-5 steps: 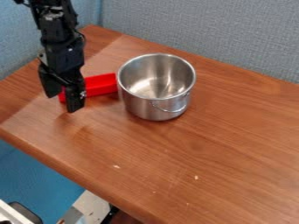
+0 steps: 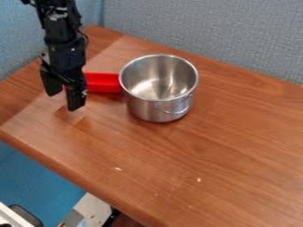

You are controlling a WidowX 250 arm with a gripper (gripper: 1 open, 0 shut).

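Observation:
My black gripper [image 2: 64, 89] is low over the left part of the wooden table, in front of a red block [image 2: 104, 82] that is partly hidden behind it. Whether its fingers are open or shut on anything is hard to make out. Just right of the red block stands a steel pot [image 2: 159, 109], upright, with a wire handle hanging at its side.
The wooden table [image 2: 225, 168] is bare to the right and in front. Padded grey-blue walls [image 2: 201, 31] border the back and left. A few small pale specks lie near the front.
Over the last second the gripper has shifted very slightly. The red block's visible part looks a little different beside it, and the pot sits in the same place as one second ago.

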